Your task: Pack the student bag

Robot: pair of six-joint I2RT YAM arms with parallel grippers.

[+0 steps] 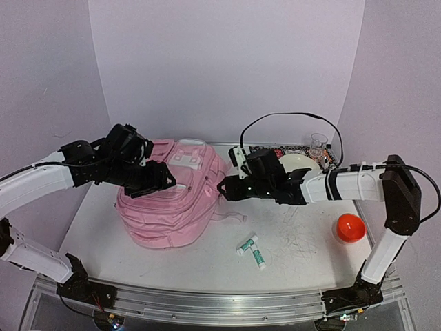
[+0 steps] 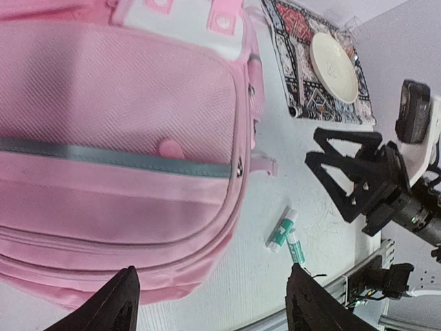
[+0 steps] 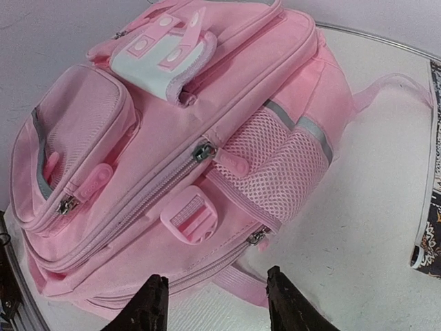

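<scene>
A pink backpack (image 1: 169, 221) lies on the left half of the table, its zippered pockets facing up. Over its front part is my left gripper (image 1: 165, 178); in the left wrist view its fingers (image 2: 110, 303) are wide apart with only the bag and table beyond. My right gripper (image 1: 222, 187) is by the bag's right side. Its fingers (image 3: 151, 303) are spread in the right wrist view, and nothing is between them. Zipper pulls (image 3: 231, 160) show on the closed-looking zippers. Two white-and-green tubes (image 1: 247, 245) lie near the table's front middle.
A red bowl (image 1: 351, 227) sits at the right edge. Behind my right arm, a patterned mat (image 2: 316, 102) bears a cream plate (image 2: 334, 67), with a glass (image 1: 318, 146) at the back right. Bare table surrounds the tubes.
</scene>
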